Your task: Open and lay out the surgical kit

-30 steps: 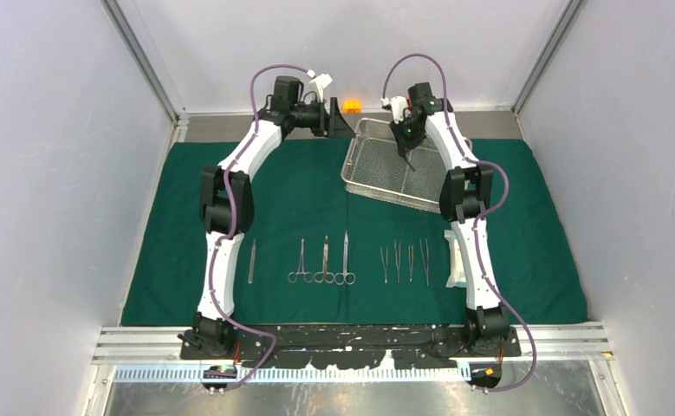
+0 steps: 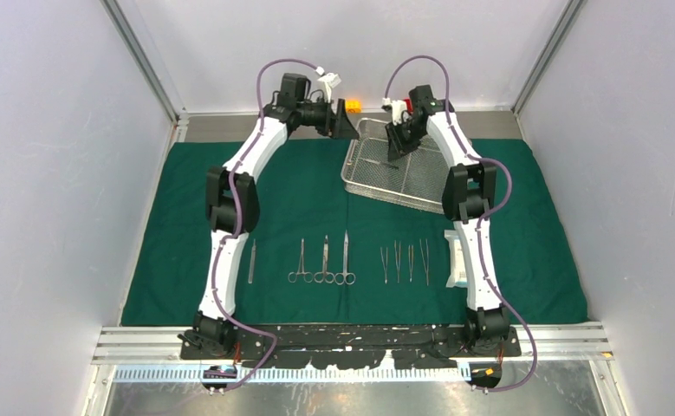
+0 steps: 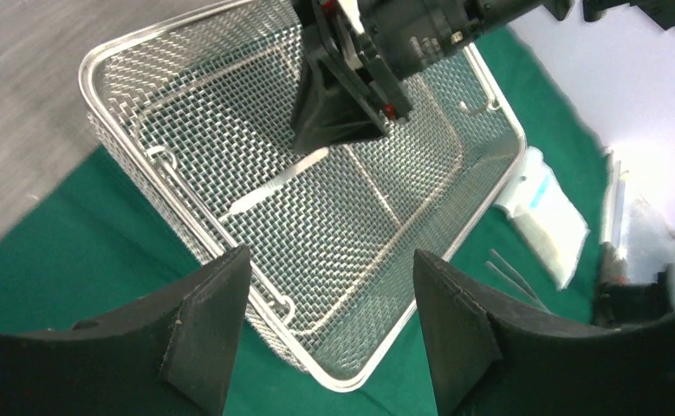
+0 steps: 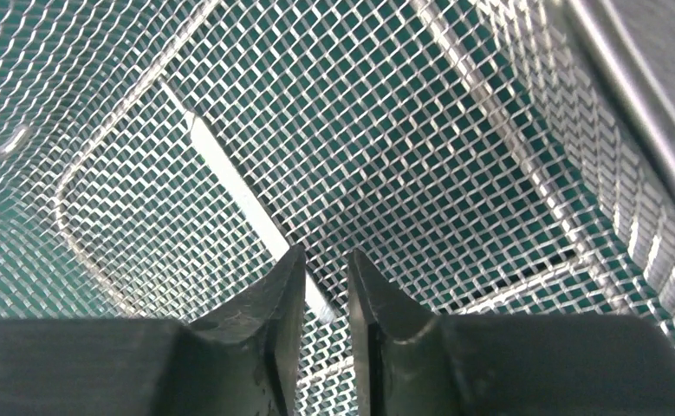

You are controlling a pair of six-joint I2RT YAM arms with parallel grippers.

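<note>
A wire mesh tray [image 2: 373, 191] stands at the back centre right of the green cloth. One slender silver instrument [image 3: 277, 183], like a scalpel handle [image 4: 243, 195], lies on its mesh floor. My right gripper is low over the instrument's near end, part open, with nothing seen held. My left gripper hangs at the tray's left back, open with nothing between its fingers. Along the front of the cloth lie several scissor-like instruments [image 2: 345, 260], several tweezers [image 2: 398, 260] and a single thin instrument [image 2: 252, 260] at the left.
A white packet [image 2: 453, 258] lies at the front right beside the right arm. An orange object [image 2: 352, 106] sits behind the tray. The left part of the cloth and the strip between the tray and the laid instruments are clear.
My right gripper has shifted slightly left and toward the front. The instrument in the tray now lies at a flatter angle, further left. My left arm has moved slightly right.
</note>
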